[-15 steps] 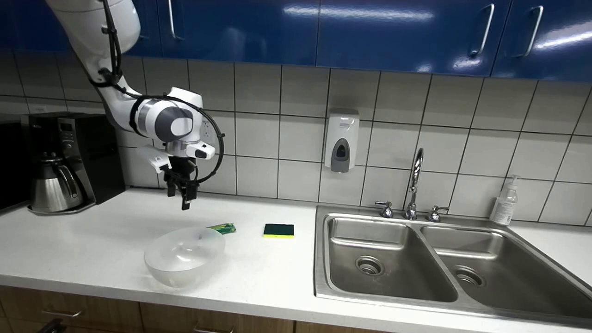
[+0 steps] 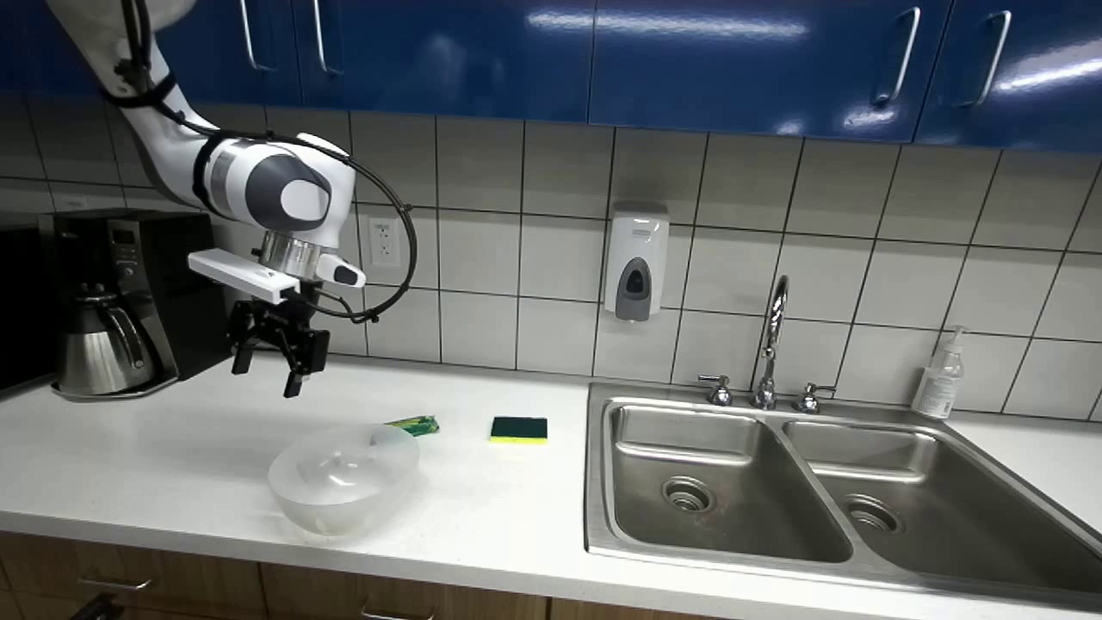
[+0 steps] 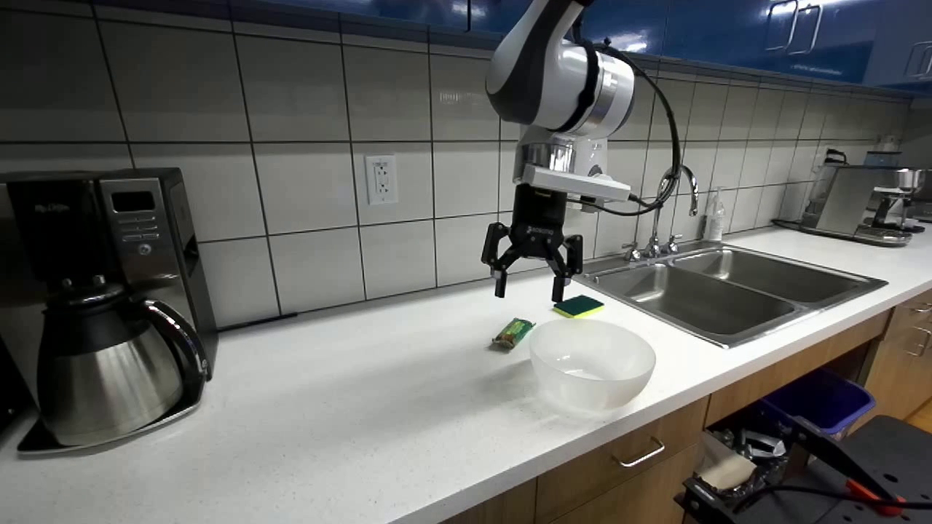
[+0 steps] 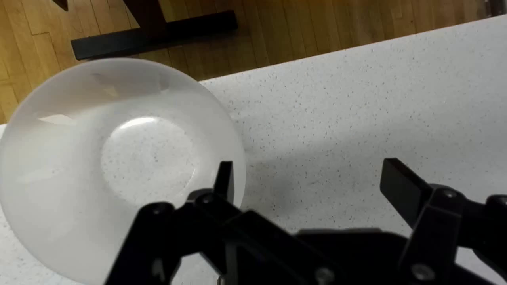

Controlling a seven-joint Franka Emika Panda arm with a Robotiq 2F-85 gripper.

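My gripper [image 2: 276,381] is open above the counter, nothing between its fingers; in the wrist view the two fingertips [image 4: 226,180] stand wide apart, the left one over the bowl's rim, the right one over bare countertop. A translucent white bowl [image 3: 594,362] rests upright near the counter's front edge and looks empty in the wrist view. Beside it, towards the wall, lies a small green packet [image 3: 512,332], partly hidden behind the bowl in exterior view 1. The green and yellow sponge [image 2: 518,429] lies flat between the bowl and the sink.
The double steel sink [image 2: 597,486] with its faucet [image 2: 770,346] is set into the counter at the right. A coffee maker [image 3: 166,253] with a steel carafe [image 3: 109,375] occupies the left end. Open white countertop [image 3: 349,393] stretches between the carafe and the bowl.
My arm has moved left and a little higher in exterior view 1, its wrist turned. The gripper's fingers are still wide apart. Bowl, packet and sponge are where they were.
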